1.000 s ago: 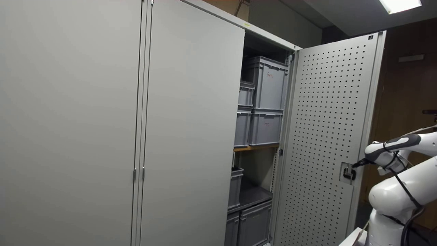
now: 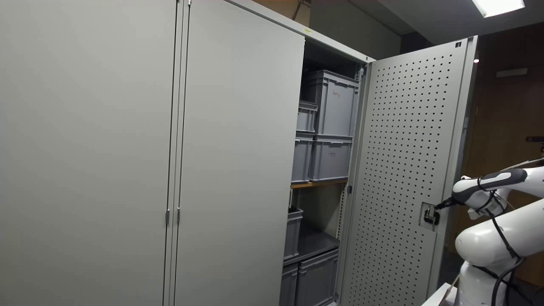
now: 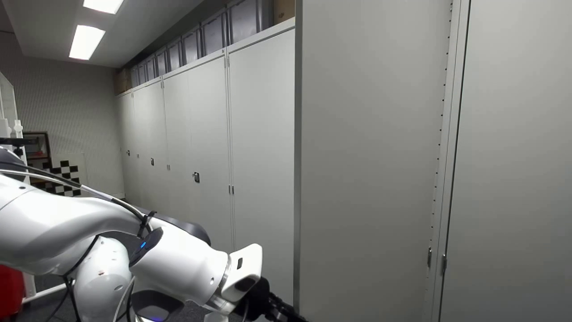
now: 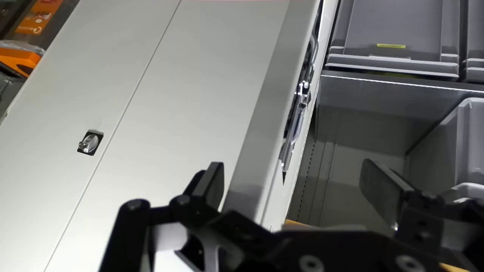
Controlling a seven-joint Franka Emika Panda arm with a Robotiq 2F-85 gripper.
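Note:
A grey cabinet door [image 2: 408, 148] with a perforated inner face stands swung out at the right in exterior view 1. Its latch plate [image 2: 431, 216] is close to the free edge. My gripper is open, its fingers [image 4: 213, 183] far apart in the wrist view. Between them runs the door's free edge [image 4: 254, 181], nearer the left finger; whether either finger touches it I cannot tell. In exterior view 2 the gripper is mostly cut off at the bottom, by the door's smooth outer face [image 3: 370, 161].
Inside the cabinet, grey bins [image 2: 334, 107] stand on shelves above and below a half-empty bay. The neighbouring door [image 2: 242, 153] is shut. More shut cabinets [image 3: 198, 139] line the wall behind the arm. A white arm body fills the lower left of exterior view 2.
The swung-out door and the arm have both shifted slightly left in exterior view 1. The gripper stays at the door's edge by the latch plate.

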